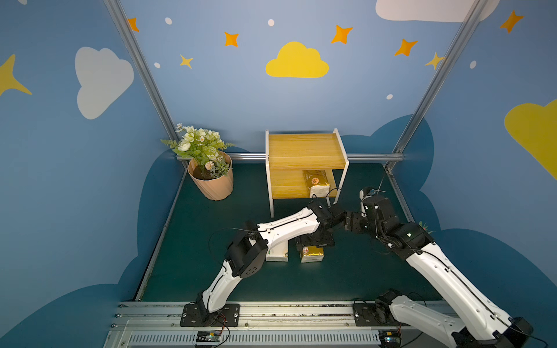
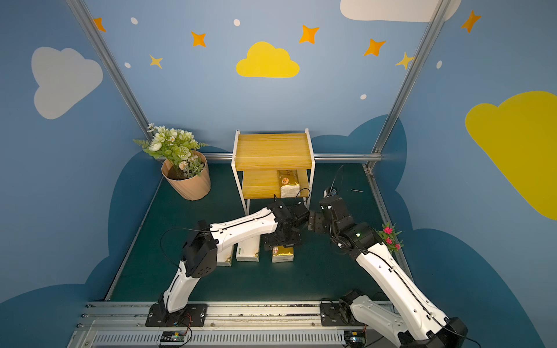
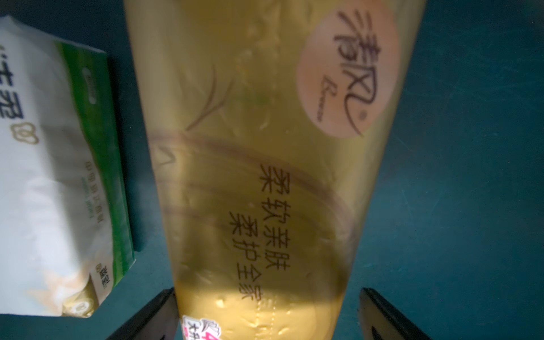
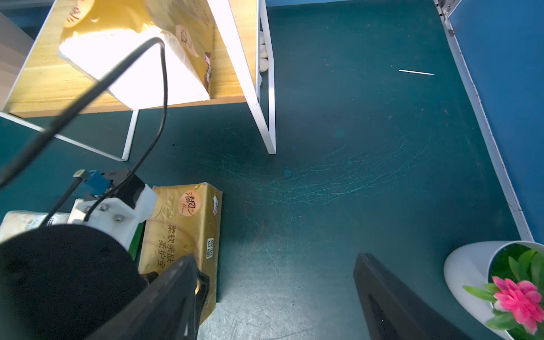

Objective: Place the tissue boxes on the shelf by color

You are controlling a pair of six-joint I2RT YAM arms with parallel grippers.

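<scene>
A gold tissue pack (image 1: 311,255) (image 3: 260,170) lies on the table before the shelf (image 2: 272,149). Over it is my left gripper (image 1: 313,240), open, its fingertips on either side of the pack's near end. White-green tissue packs (image 2: 248,250) (image 3: 56,170) lie to its left. Another gold pack (image 1: 316,182) (image 4: 187,51) sits on the shelf's lower board, at the right. My right gripper is open above bare table, right of the left gripper, with nothing between its fingers.
A large flower pot (image 1: 210,182) stands at the back left. A small pink-flower pot (image 4: 470,277) is by the right wall. The table right of the shelf is mostly clear.
</scene>
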